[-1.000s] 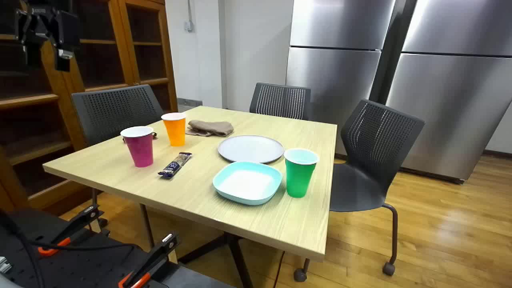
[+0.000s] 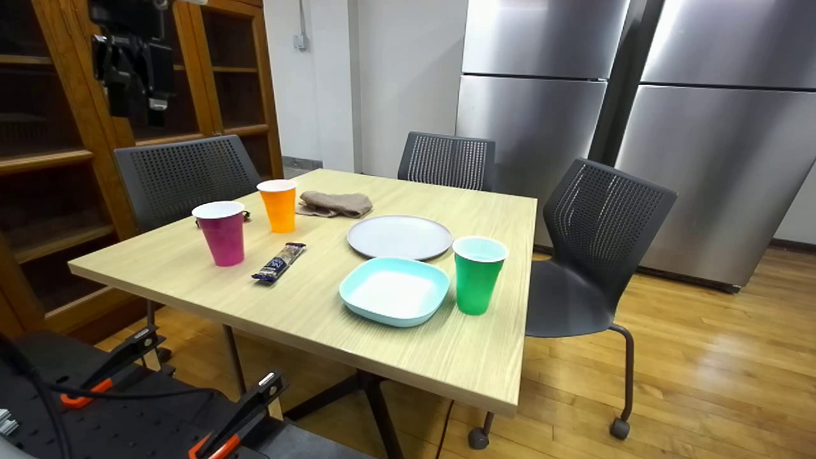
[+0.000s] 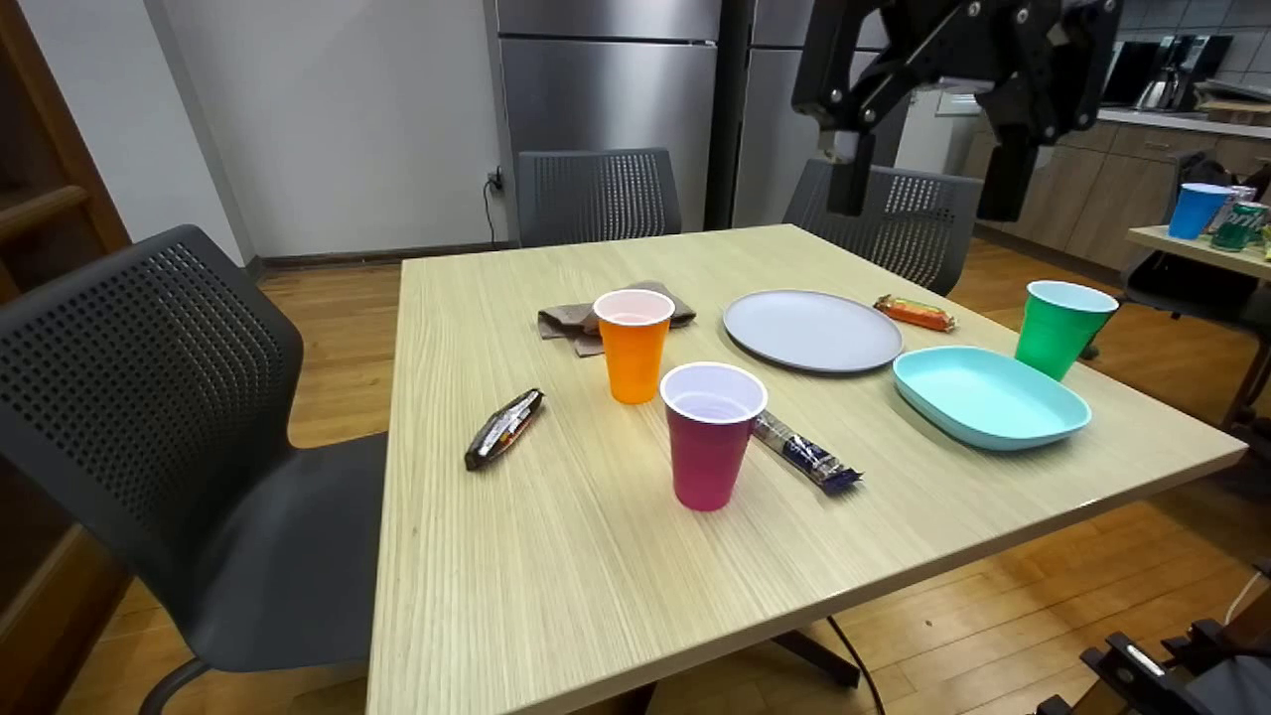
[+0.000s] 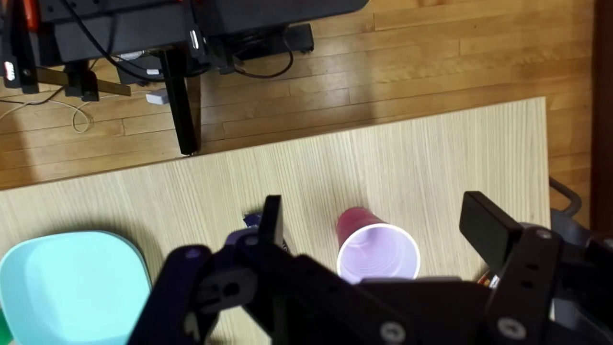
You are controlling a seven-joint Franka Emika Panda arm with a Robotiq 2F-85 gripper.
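Above the table, my gripper stands open, and no object is between its fingers. In the wrist view the magenta cup (image 4: 379,247) is upright on the table well below, seen in the gap between the fingers. An orange cup (image 3: 634,346) stands behind it, and a green cup (image 3: 1063,328) is beside the turquoise dish (image 3: 989,399). A dark blue wrapped bar (image 2: 280,263) lies near the magenta cup; one finger partly hides it in the wrist view. Another dark-wrapped bar (image 3: 503,428) lies at the left.
A grey plate (image 3: 812,330), a brown cloth (image 2: 335,203) and an orange-wrapped bar (image 3: 915,312) lie farther back. Chairs surround the table (image 3: 524,572). Its left front is clear. Black clamps (image 2: 233,417) sit on the robot's stand.
In exterior view 1 my gripper has moved right and somewhat lower. The objects on the table have not moved.
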